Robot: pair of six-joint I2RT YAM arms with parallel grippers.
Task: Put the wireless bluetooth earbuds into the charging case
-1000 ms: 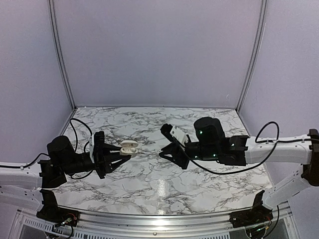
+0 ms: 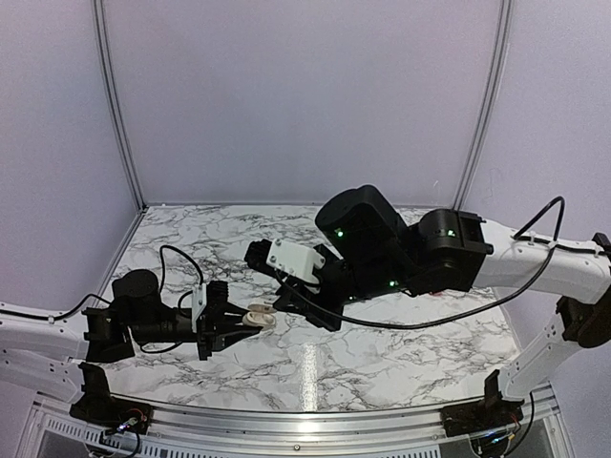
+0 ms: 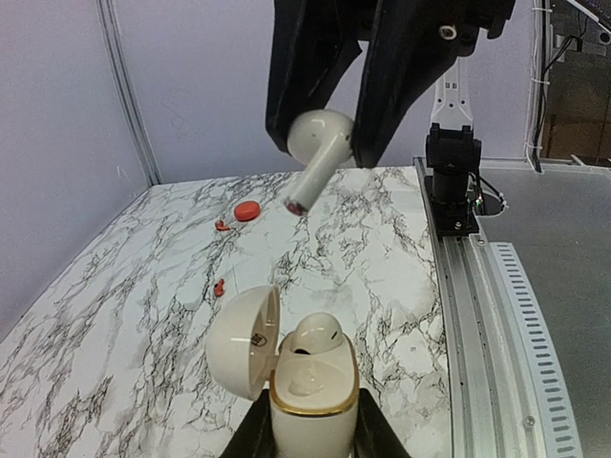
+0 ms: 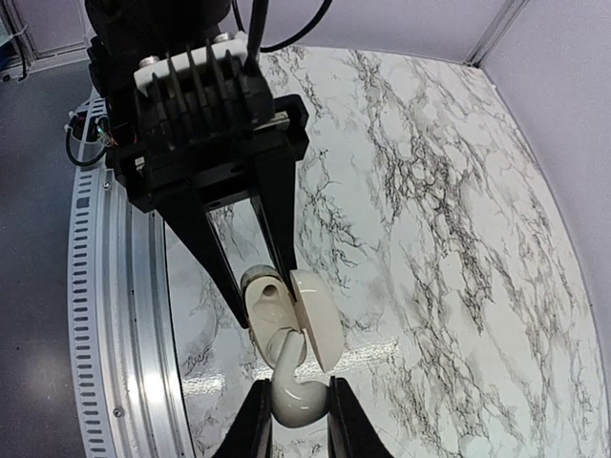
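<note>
The white charging case (image 3: 315, 382) is gripped by my left gripper (image 2: 246, 322), lid (image 3: 245, 342) swung open. In the left wrist view, one slot (image 3: 307, 378) is an empty hollow, while a rounded white earbud (image 3: 319, 332) appears to sit in the other. My right gripper is shut on a white earbud (image 4: 299, 403), its stem (image 3: 320, 174) pointing down toward the case. From the left wrist, that earbud hangs above the case with a gap between them. The right wrist view has its stem overlapping the case's near end.
Red pieces, a round one (image 3: 246, 211) and two small ones (image 3: 221, 225), lie on the marbled table beyond the case. Both arms are close together over the table's middle left. Open tabletop (image 2: 410, 363) surrounds them.
My right gripper has moved left and rotated, closing the distance to the case. The left gripper has shifted slightly right and lower in the view with the case, which has turned.
</note>
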